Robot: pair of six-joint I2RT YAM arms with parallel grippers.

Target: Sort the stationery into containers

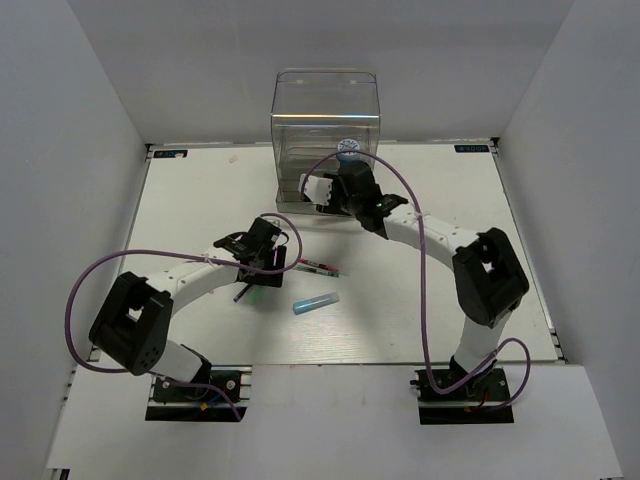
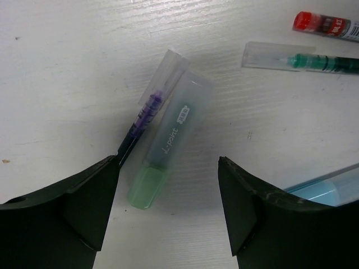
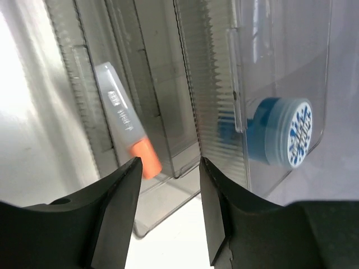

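Observation:
In the right wrist view an orange-ended L-point case [image 3: 124, 115] lies tilted inside the lower front compartment of the clear container [image 3: 154, 103]. My right gripper stands open above it, nothing between the fingers. A green-ended L-point case [image 2: 168, 140] lies on the table alongside a purple pen [image 2: 140, 123], the two close together. Over them my left gripper is open and empty. Red pen [image 2: 331, 26] and green pen [image 2: 320, 63] lie to their right. A blue case [image 1: 316, 303] rests nearer the front.
The clear container [image 1: 325, 95] stands at the back middle of the table. A blue round jar [image 3: 283, 131] sits on its upper level. Left and right of the container the white table [image 1: 440, 180] is bare.

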